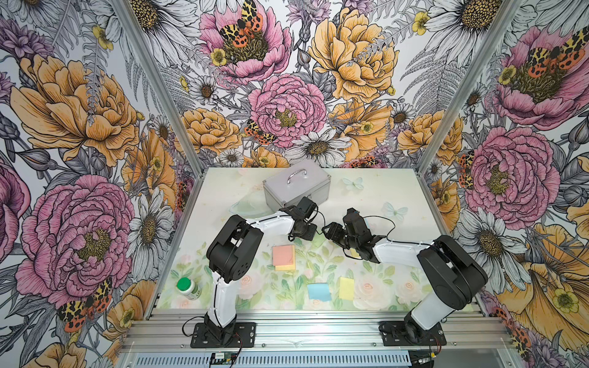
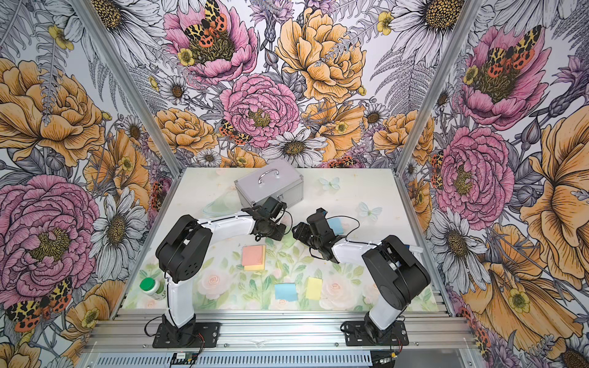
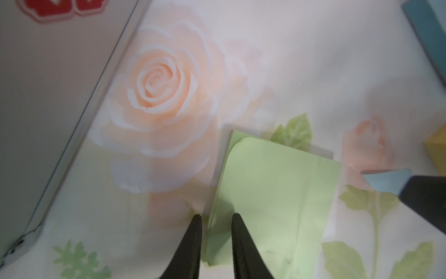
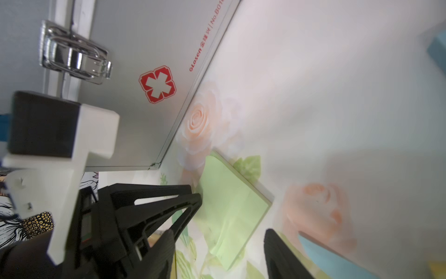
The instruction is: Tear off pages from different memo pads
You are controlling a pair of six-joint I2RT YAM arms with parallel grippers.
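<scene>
A pale green memo pad [image 3: 274,200] [image 4: 230,204] lies in front of the metal box, its top sheet slightly lifted at one end. My left gripper is low over the pad's edge, fingertips close together; whether they pinch paper is unclear. From the right, my right gripper hangs above the pad, fingers apart with nothing visibly held. Pink and yellow pads [image 1: 283,256] lie stacked left of centre; a blue pad [image 1: 319,290] and a yellow pad [image 1: 346,288] lie near the front edge.
A grey metal box [image 1: 279,187] with a handle stands at the back centre, beside the green pad. A green-capped bottle [image 2: 150,285] stands at front left. Another blue pad [image 2: 335,225] is partly behind my right arm. The back right is clear.
</scene>
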